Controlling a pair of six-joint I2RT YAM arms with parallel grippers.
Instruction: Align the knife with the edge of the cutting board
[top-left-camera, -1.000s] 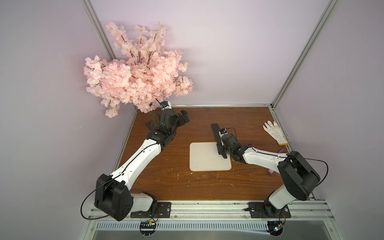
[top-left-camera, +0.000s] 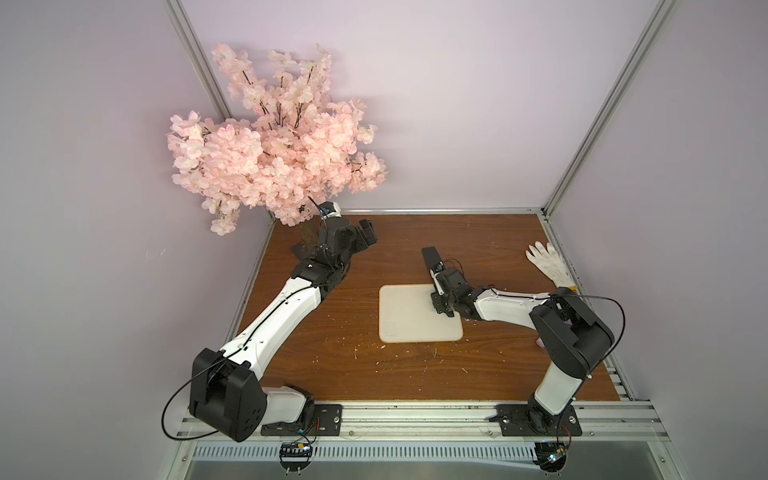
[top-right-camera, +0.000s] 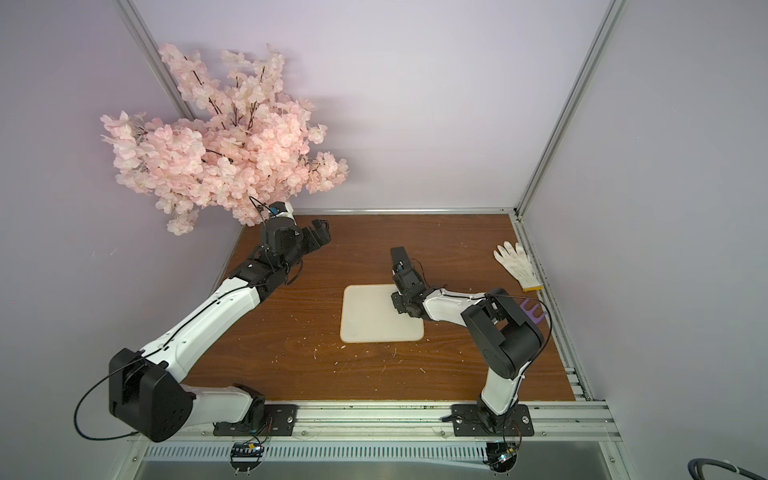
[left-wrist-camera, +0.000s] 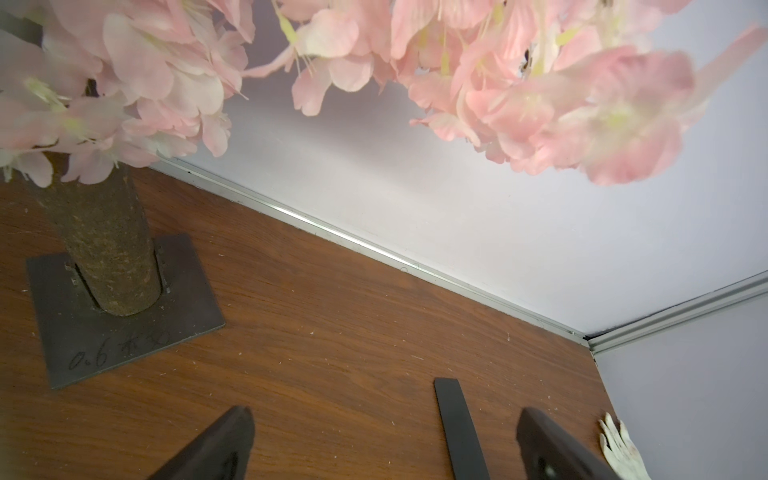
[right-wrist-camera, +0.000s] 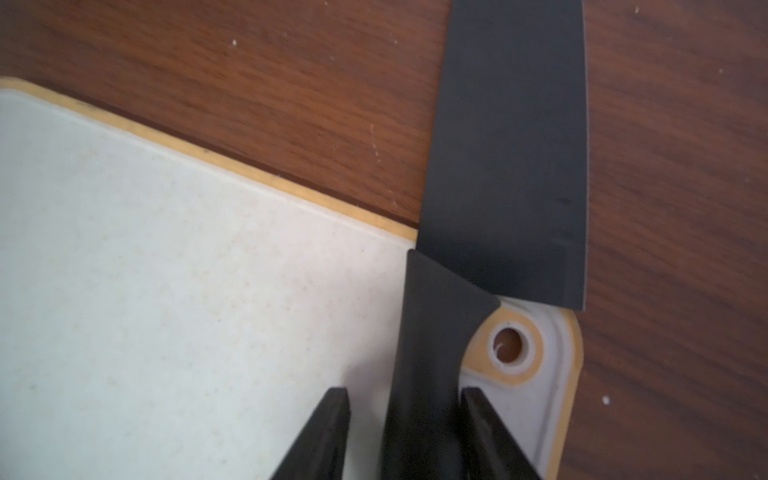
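Note:
The knife, with its black blade (right-wrist-camera: 508, 152) and black handle (right-wrist-camera: 432, 352), lies across the far right corner of the white cutting board (right-wrist-camera: 200, 320). Its handle is over the board and its blade reaches past the far edge onto the table, slanted relative to the board's right edge in the top left view. My right gripper is partly open around the handle: a gap shows on the left, while the right finger (right-wrist-camera: 488, 440) is close against it; contact cannot be told. Near the blossoms, my left gripper stands wide open and empty.
A pink blossom tree (top-left-camera: 276, 152) on a dark base (left-wrist-camera: 128, 312) fills the back left. A white glove (top-left-camera: 548, 262) lies at the right edge. A purple item (top-right-camera: 532, 310) is partly hidden by my right arm. The table's front middle is free.
Over the last second my right gripper has moved slightly left and nearer on the board, its elbow swinging left and away from the table's front. The knife, board and left arm look unchanged.

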